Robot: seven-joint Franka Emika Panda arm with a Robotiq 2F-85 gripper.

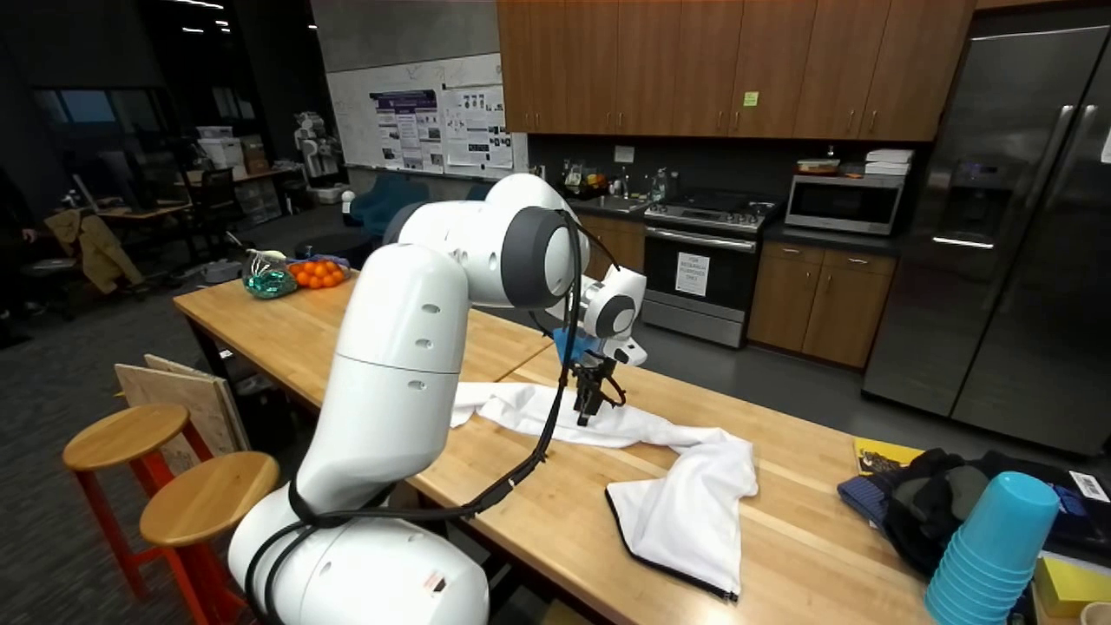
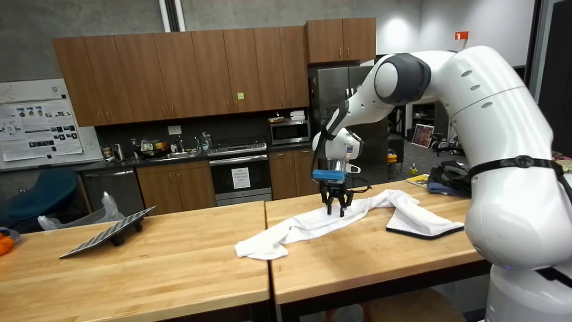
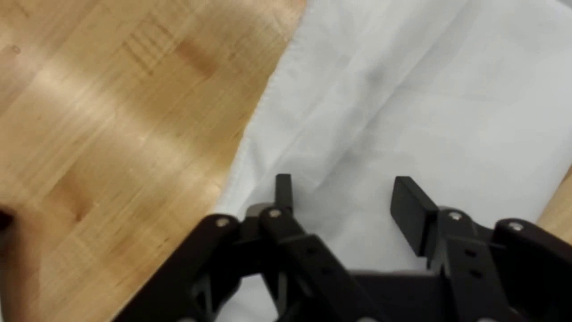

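Note:
A long white cloth lies loosely bunched across the wooden table, its dark-edged end spread flat toward the near side. In exterior view 2 the same cloth runs from the seam between the tables to the right. My black gripper points down over the cloth's middle stretch. The wrist view has the gripper part open, with a clear gap between its fingertips and white cloth beneath them. A raised fold of the cloth passes under the left finger. I cannot tell whether the tips touch the fabric.
Stacked blue cups and dark clothing occupy the right end of the table. Oranges sit at the far left end. A tilted dark panel rests on the other table. Bare wood lies in front of the cloth.

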